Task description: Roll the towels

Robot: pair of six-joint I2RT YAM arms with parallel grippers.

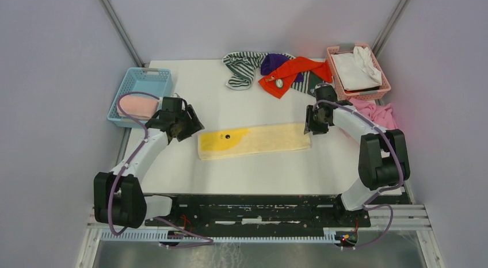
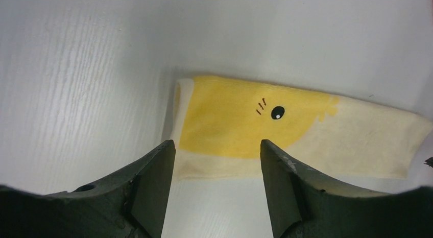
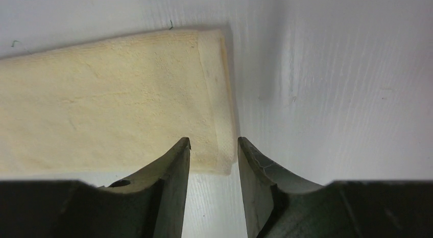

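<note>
A yellow and cream towel [image 1: 265, 140], folded into a long flat strip, lies across the middle of the table. Its yellow end with a printed eye [image 2: 277, 113] is on the left; the plain cream end [image 3: 153, 95] is on the right. Just left of the yellow end, my left gripper [image 1: 191, 132] is open and empty, its fingers [image 2: 153, 182] apart in the left wrist view. Over the cream end's edge hangs my right gripper, also open, with nothing gripped. Its height above the cloth is hard to judge.
A blue basket [image 1: 164, 84] with a rolled pink towel [image 1: 138, 106] stands at the left. Striped, purple and red cloths [image 1: 296, 69] lie along the back. At the right are a pink basket [image 1: 380, 94] of white cloth and a pink cloth [image 1: 374, 111]. The front table is clear.
</note>
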